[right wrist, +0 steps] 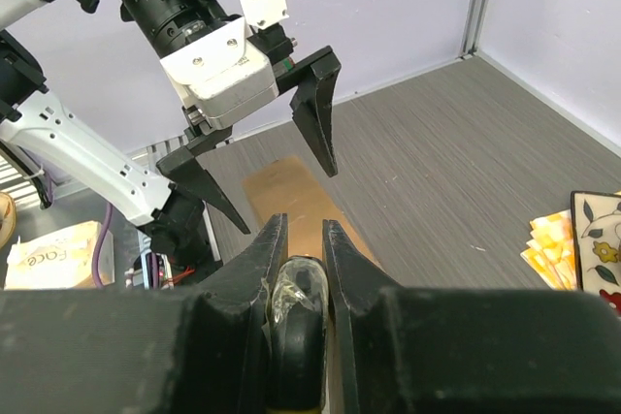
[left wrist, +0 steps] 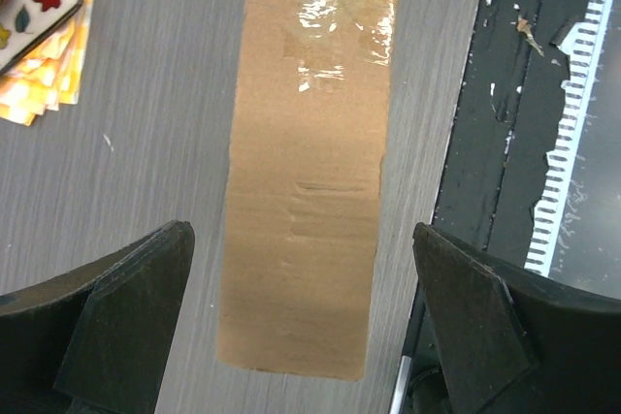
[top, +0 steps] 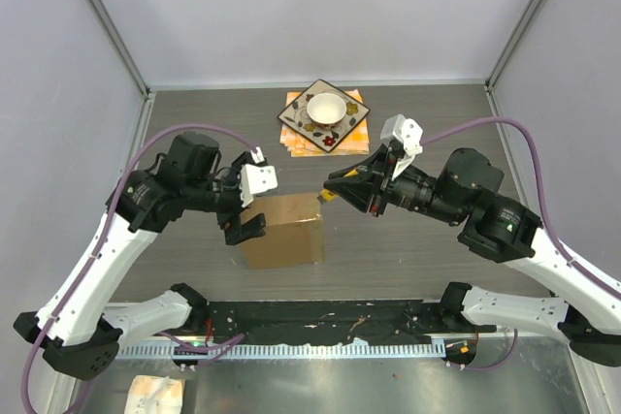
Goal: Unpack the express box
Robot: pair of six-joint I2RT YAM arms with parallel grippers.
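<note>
The cardboard express box (top: 282, 238) rests on the grey table, with clear tape along its top in the left wrist view (left wrist: 305, 143). My left gripper (top: 248, 207) is open above the box's left part, nothing between its fingers. My right gripper (top: 357, 189) hangs above and right of the box, shut on a yellow cutter (top: 329, 196) whose dark body (right wrist: 297, 336) shows between the fingers in the right wrist view.
A patterned square tray (top: 297, 121) with a white bowl (top: 326, 108) sits on orange napkins (top: 353, 139) at the back. The table is clear to either side. A dark strip (top: 301, 317) runs along the front edge.
</note>
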